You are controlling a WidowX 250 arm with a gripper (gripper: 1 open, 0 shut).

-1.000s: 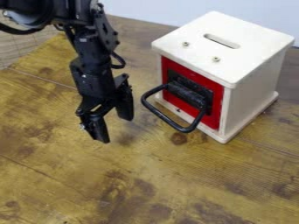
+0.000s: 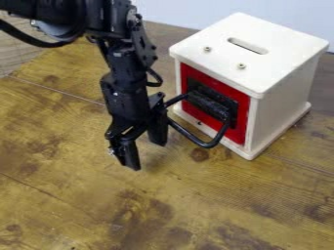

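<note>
My black gripper (image 2: 135, 146) hangs low over the wooden floor at centre left, fingers open and pointing down. Just to its right stands a white wooden box (image 2: 279, 98) with a red front panel (image 2: 189, 82). A black U-shaped handle (image 2: 213, 139) sticks out from that front, angled down toward me; its left end lies close to the gripper, and whether they touch I cannot tell.
The bare wooden surface (image 2: 156, 210) is clear in front and to the left. A pale wall stands behind the box at the top right.
My gripper has moved slightly right and down, nearer the black handle. The box and handle look unchanged.
</note>
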